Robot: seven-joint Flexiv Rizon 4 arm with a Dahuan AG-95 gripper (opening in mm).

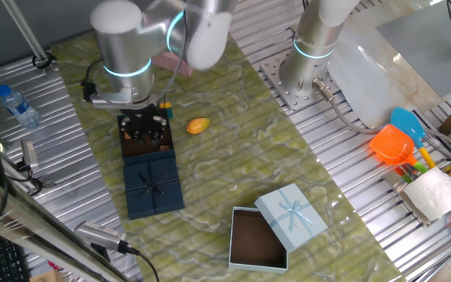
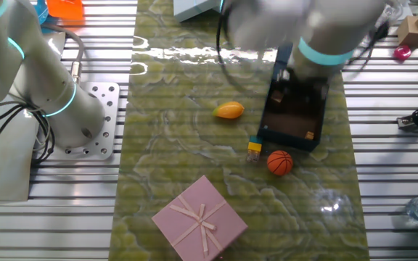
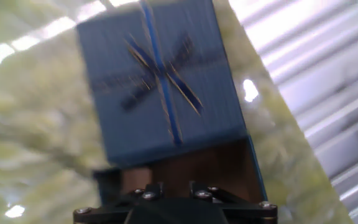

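My gripper [image 1: 145,129] hangs over the open dark blue box [image 1: 171,146], whose dark brown inside shows around it. In the wrist view the gripper fills the bottom edge, with a gap between its two inner tips; how far the fingers stand apart is unclear. No held object shows there. The dark blue lid [image 3: 123,118], with a ribbon bow, lies at one end of the box. Small brownish pieces, such as a brown block [image 2: 309,135], show inside the box. Blur hides the gripper in exterior view 2.
A yellow-orange fruit [image 2: 229,110], a teal-and-yellow block [image 2: 254,148] and a small basketball [image 2: 279,163] lie near the box. A pink gift box [image 2: 199,221] stands farther off. A light blue box [image 1: 258,239] sits open, its lid [image 1: 292,215] leaning on it. The mat's middle is free.
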